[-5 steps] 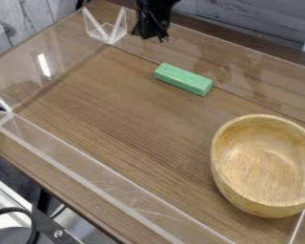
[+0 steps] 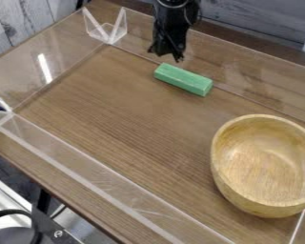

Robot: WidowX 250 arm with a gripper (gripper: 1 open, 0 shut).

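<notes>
The black gripper (image 2: 163,48) hangs near the back of the wooden table, just behind a green block (image 2: 183,79), its fingers pointing down and apart from the block. It looks shut, with nothing visible between its fingers, though it is small in the view. The green block lies flat at a slant. A round wooden bowl (image 2: 262,162) sits at the front right.
The wooden table (image 2: 117,124) is bare in its middle and left. Clear plastic pieces (image 2: 107,29) stand at the back left, and transparent strips run along the left side. A black cable (image 2: 26,214) is at the lower left edge.
The gripper has moved right and toward the front, closer to the green block. The block and the bowl are unmoved.
</notes>
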